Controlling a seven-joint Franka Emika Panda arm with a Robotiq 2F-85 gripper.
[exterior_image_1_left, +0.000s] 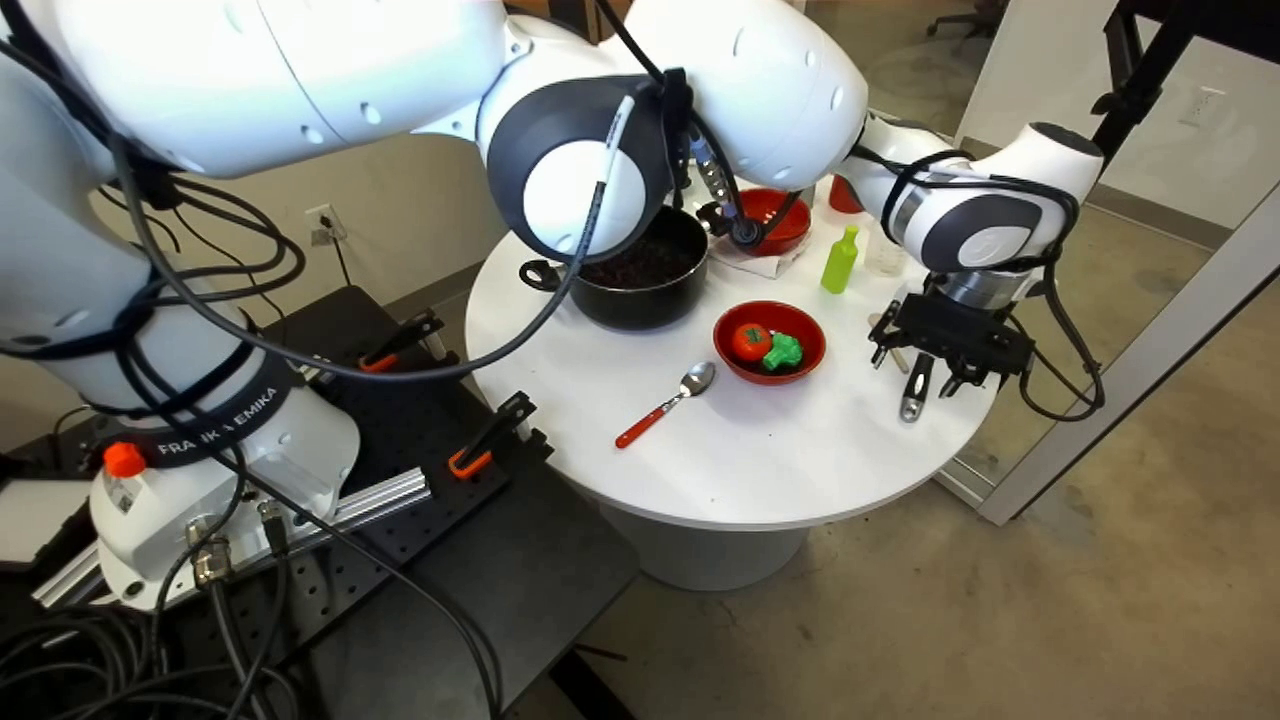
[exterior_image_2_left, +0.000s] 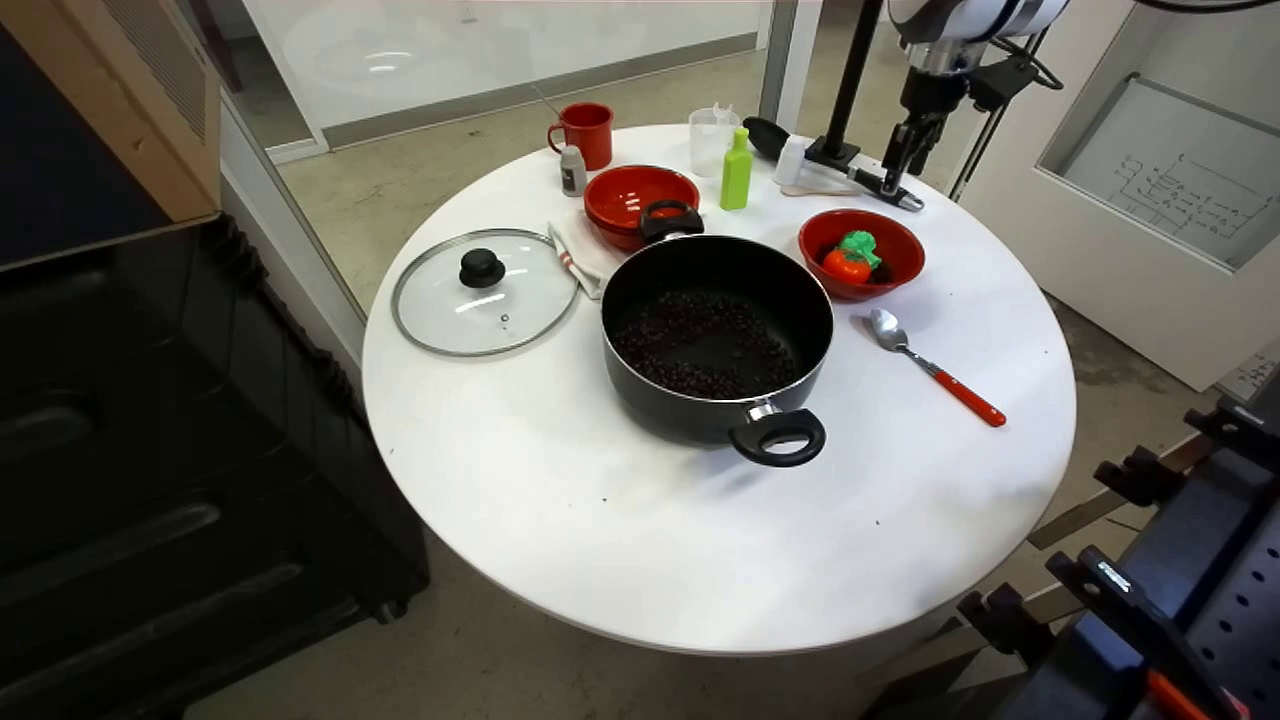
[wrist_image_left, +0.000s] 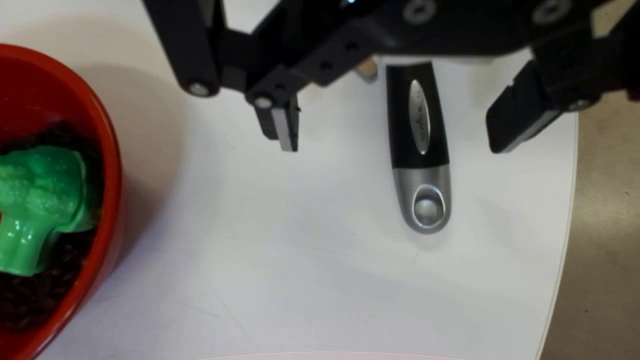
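Observation:
A dark utensil with a black-and-silver handle (wrist_image_left: 420, 120) lies on the white table near its edge. Its black spoon-shaped head (exterior_image_2_left: 765, 136) shows in exterior view 2. My gripper is open above the handle, one finger on either side, with clear space between each finger and the handle in the wrist view. From the side, the gripper (exterior_image_1_left: 917, 372) is by the table's right edge. Left of it sits a red bowl (exterior_image_1_left: 768, 373) holding a tomato (exterior_image_1_left: 751, 342), a green broccoli-like piece (exterior_image_1_left: 783, 352) and dark bits.
A black pot (exterior_image_2_left: 720, 414) with dark beans stands mid-table, a glass lid (exterior_image_2_left: 438, 306) beside it. A red-handled spoon (exterior_image_2_left: 960, 390), green bottle (exterior_image_2_left: 734, 174), white bottle (exterior_image_2_left: 792, 160), clear cup (exterior_image_2_left: 708, 144), red mug (exterior_image_2_left: 588, 136) and another red bowl (exterior_image_2_left: 636, 190) also stand around. The table's front is bare.

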